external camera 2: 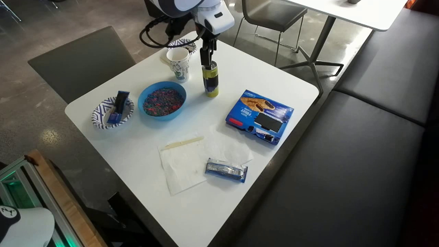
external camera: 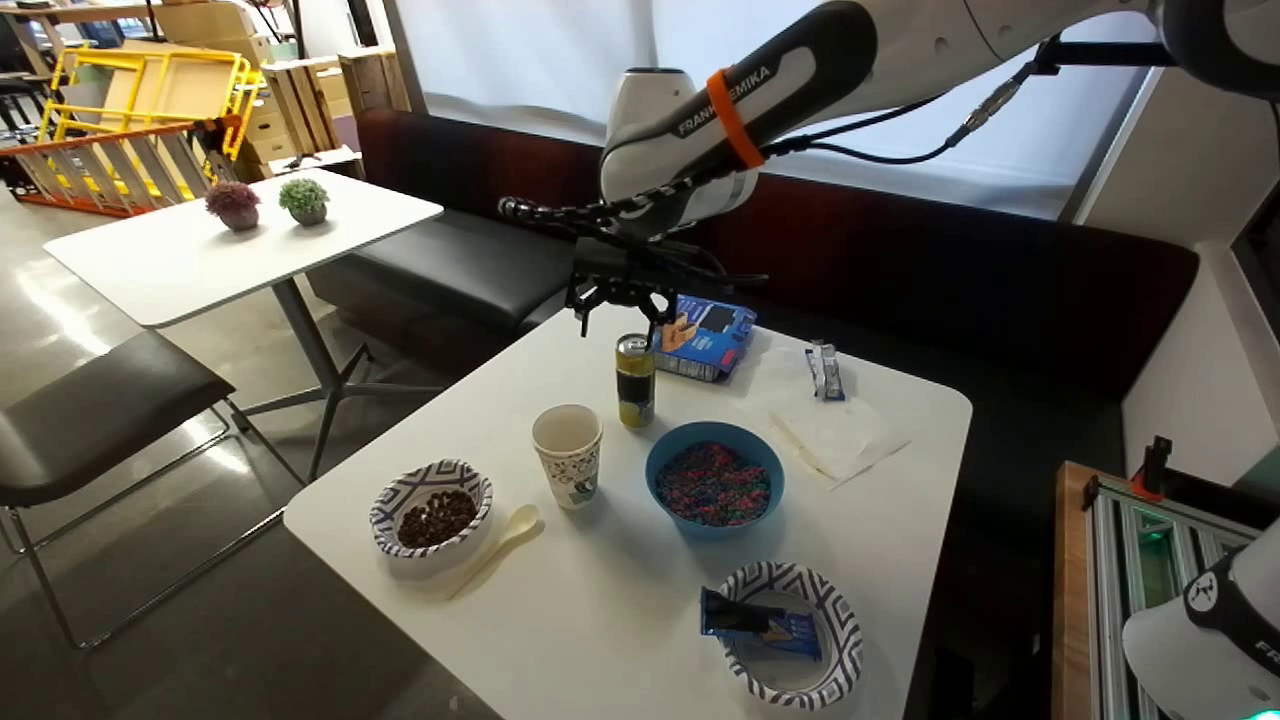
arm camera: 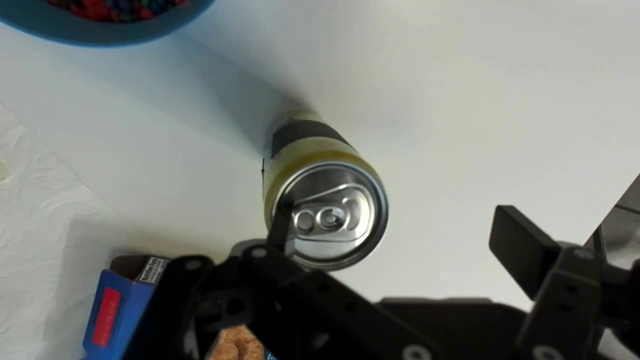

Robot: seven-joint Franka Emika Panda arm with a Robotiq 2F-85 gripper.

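Note:
A slim yellow can point(external camera: 636, 382) with a dark band stands upright on the white table. From above, the wrist view shows its silver lid and pull tab point(arm camera: 330, 218). My gripper point(external camera: 620, 331) is open near the can's top, its fingers spread wide with nothing held. In the wrist view one finger point(arm camera: 280, 231) overlaps the left edge of the lid, while the other finger point(arm camera: 520, 249) is well off to the right over bare table. Whether the left finger touches the can cannot be told. In exterior view 2 the gripper point(external camera 2: 208, 61) partly hides the can's top.
A paper cup point(external camera: 569, 456) and a blue bowl point(external camera: 716, 478) of coloured bits stand close to the can. A blue box point(external camera 2: 260, 117) lies on its other side. Patterned bowls point(external camera: 432, 509), a spoon point(external camera: 504, 542) and a wrapped bar point(external camera 2: 226, 170) lie farther off.

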